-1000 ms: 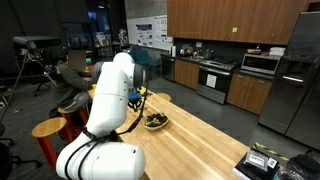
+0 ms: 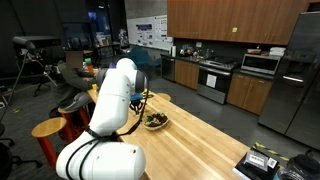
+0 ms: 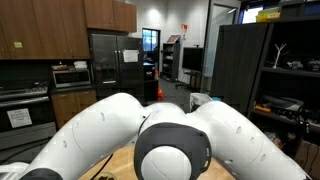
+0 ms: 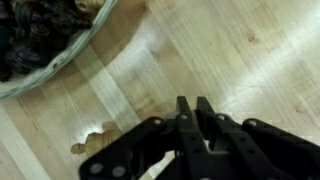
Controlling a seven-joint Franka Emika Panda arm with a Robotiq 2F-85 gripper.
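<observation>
In the wrist view my black gripper points over the wooden table, its two fingertips close together. It looks shut, and I cannot make out anything between the fingers. At the upper left of that view is part of a pale-rimmed bowl (image 4: 62, 55) holding dark, lumpy pieces. A small, light wooden chess piece (image 4: 96, 138) lies on its side on the wood left of the gripper, partly hidden by the gripper body. In exterior view 1 the bowl (image 2: 155, 121) stands on the table just right of the arm's far end. Exterior view 2 shows only the arm, not the gripper.
The wooden table (image 2: 190, 145) is bare to the right of the bowl. A black device (image 2: 257, 162) sits at its right front edge. Red stools (image 2: 47, 128) stand on the left. White arm links (image 3: 175, 140) block most of the tabletop in exterior view 2.
In exterior view 1 the upper part of the arm has shifted slightly to the right and bent more. The bowl has stayed where it was.
</observation>
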